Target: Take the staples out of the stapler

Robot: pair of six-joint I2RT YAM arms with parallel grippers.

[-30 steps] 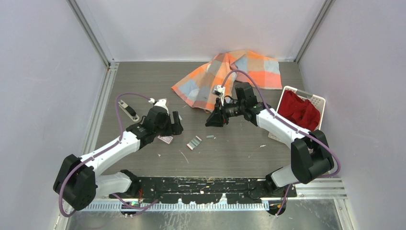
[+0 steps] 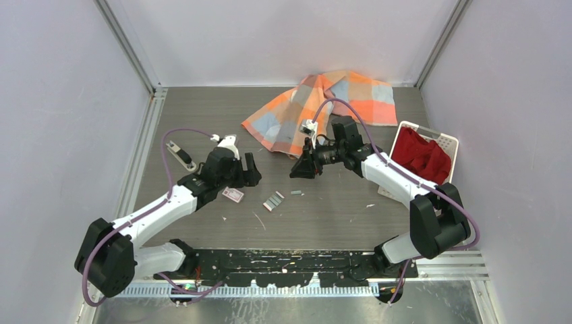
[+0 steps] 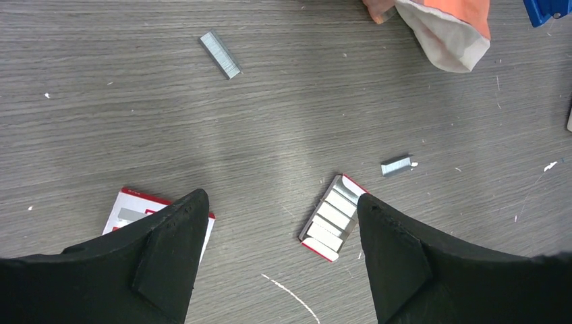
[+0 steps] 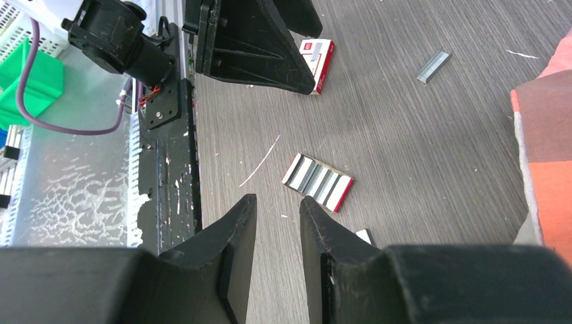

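A blue stapler (image 3: pixel 543 9) is partly visible at the upper-right edge of the left wrist view. A staple strip (image 3: pixel 220 55), a shorter strip (image 3: pixel 396 165) and a tray of staple strips (image 3: pixel 330 218) lie on the table, beside a red-and-white box (image 2: pixel 233 195). My left gripper hangs above them, open, nothing between its fingers. My right gripper is part open over the table, right of the left one, nothing visible between its fingers.
An orange checked cloth (image 2: pixel 283 118) lies at the back. A white basket with red fabric (image 2: pixel 421 159) is at the right, a pale device (image 2: pixel 182 155) at the left. The front middle of the table (image 2: pixel 324 223) is mostly clear.
My left gripper has moved slightly toward the back of the table. The right arm shows no visible change.
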